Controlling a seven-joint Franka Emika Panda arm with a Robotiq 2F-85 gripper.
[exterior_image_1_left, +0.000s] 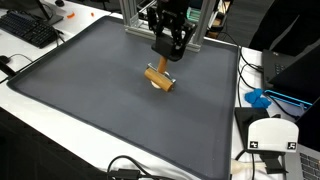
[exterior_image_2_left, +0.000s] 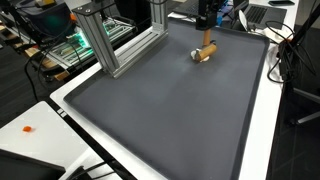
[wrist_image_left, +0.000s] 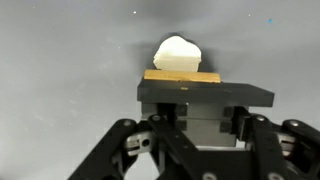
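Note:
My gripper is shut on a wooden mallet-like tool. The tool's handle rises into the fingers, and its round head hangs down at or just above the dark board. A small cream-white piece lies on the board, right at the head, which partly covers it; I cannot tell whether they touch. From the wrist view, the cream piece shows just beyond an orange-brown strip of the tool. The dark gripper parts hide the rest of the tool.
A light metal frame stands along the board's edge. A blue item and a white-and-black device lie off the board. Much of the board is bare.

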